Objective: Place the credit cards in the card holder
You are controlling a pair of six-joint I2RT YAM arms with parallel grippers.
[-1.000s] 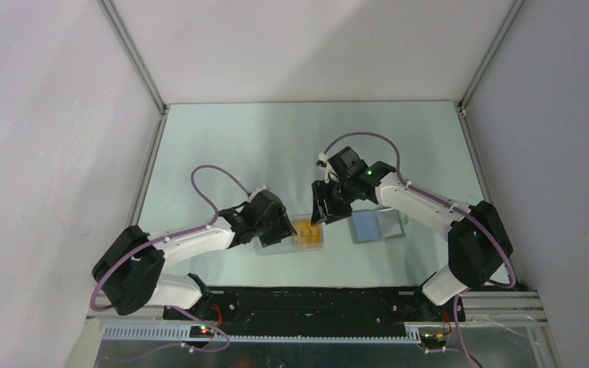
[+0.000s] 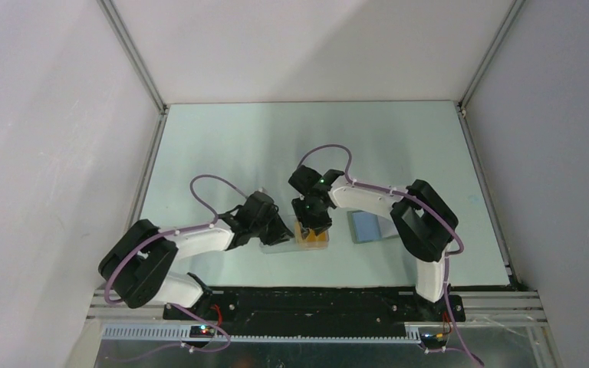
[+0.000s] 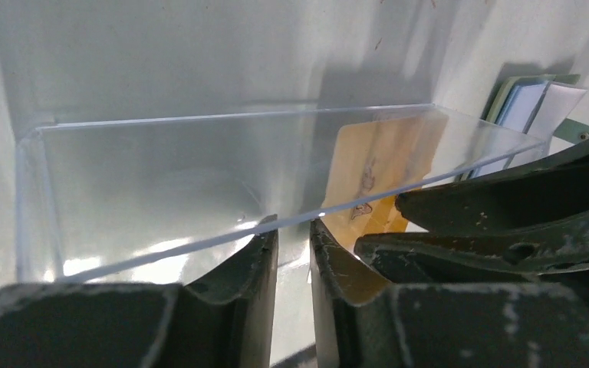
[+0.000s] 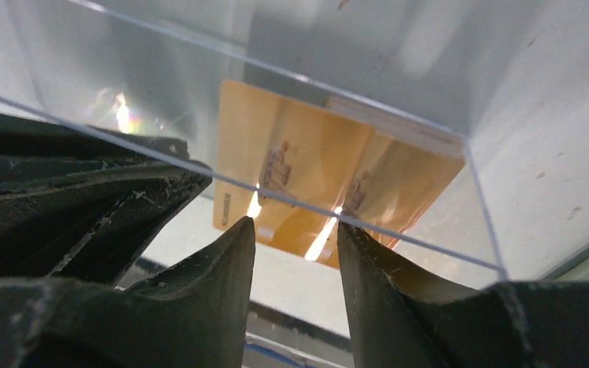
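Gold-orange cards [image 4: 299,138] lie in the right half of a clear plastic box [image 3: 153,169] on the table. Over the box's left part, in the top view, is my left gripper [image 2: 282,236]; a narrow gap separates its fingers, whose tips [image 3: 267,257] come close to the box's near rim. My right gripper [image 2: 316,232] is over the cards, its fingers [image 4: 230,264] wider apart with nothing held, their tips near the near rim. The open card holder [image 2: 366,227], with a blue panel and a pale one, lies right of the box, partly covered by the right arm.
The two grippers are close together over the box, each appearing at the side of the other's wrist view. Bare table [image 2: 222,134] spreads behind the arms. A dark strip [image 2: 314,307] runs along the near edge.
My right gripper has moved left and toward the near edge, from the box's right end to over the cards. The left gripper has lowered slightly. The box has shifted a little to the right.
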